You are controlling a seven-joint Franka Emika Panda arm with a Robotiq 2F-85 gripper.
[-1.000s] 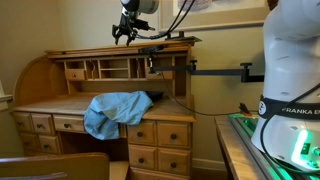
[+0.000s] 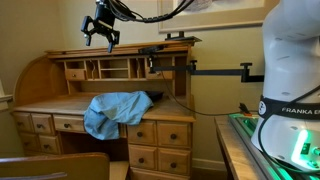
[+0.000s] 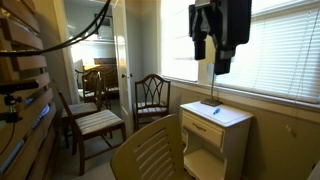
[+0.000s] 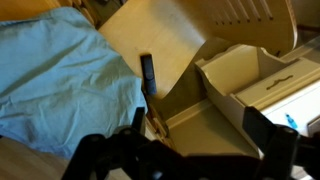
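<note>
My gripper (image 2: 99,43) hangs high in front of the desk's upper shelves, its two fingers apart and nothing between them. In exterior view 2 the gripper (image 3: 211,55) looms large at the top, pointing down. A light blue cloth (image 2: 115,113) drapes over the front edge of the wooden desk (image 2: 60,104). Seen from the wrist, the cloth (image 4: 65,85) spreads at the left, well below the fingers. A small dark oblong object (image 4: 148,75) lies on a tan surface beside the cloth; what it is, I cannot tell.
A wooden chair back (image 3: 150,152) stands in the foreground. The white cabinet (image 3: 215,125) bears a small blue item (image 3: 217,110). Farther back are more chairs (image 3: 153,90). A dark bar (image 2: 205,72) and the arm's white base (image 2: 290,90) occupy the right.
The gripper has moved left in the upper part of exterior view 1. Its fingers stay apart. The cloth has not moved.
</note>
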